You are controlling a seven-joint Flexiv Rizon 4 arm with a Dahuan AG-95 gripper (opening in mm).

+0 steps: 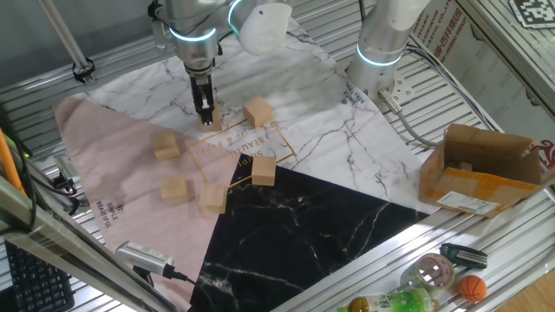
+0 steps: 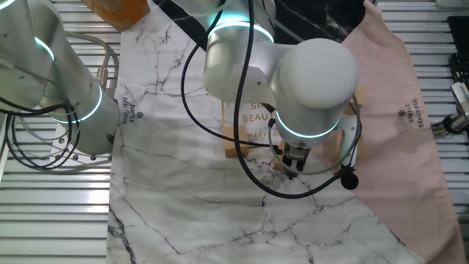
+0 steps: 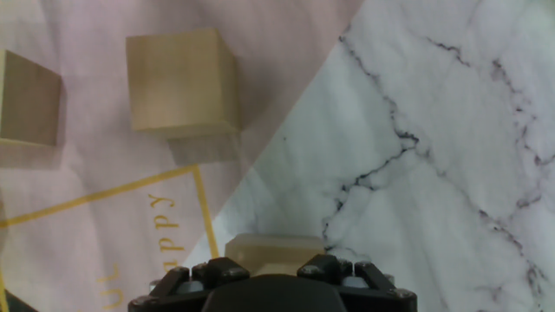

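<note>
In exterior view 1 my gripper [image 1: 206, 120] points down at a wooden block [image 1: 216, 122] at the back of the printed frame, partly covering it. The wrist view shows the gripper's [image 3: 273, 270] dark fingertips apart at the bottom edge, with the pale top of that block [image 3: 274, 246] just beyond them. Whether the fingers press on its sides cannot be made out. From exterior view 2 the arm hides most of the gripper [image 2: 293, 167]. Other plain blocks stand around the frame: one at back right [image 1: 257, 111], one at left [image 1: 165, 145], one on the black corner [image 1: 263, 171].
Two more blocks, one front left [image 1: 176, 190] and one front middle [image 1: 213, 198], stand on the pink cloth area. An open cardboard box [image 1: 481, 178] is at the right. The black marbled area [image 1: 286, 234] in front is mostly clear.
</note>
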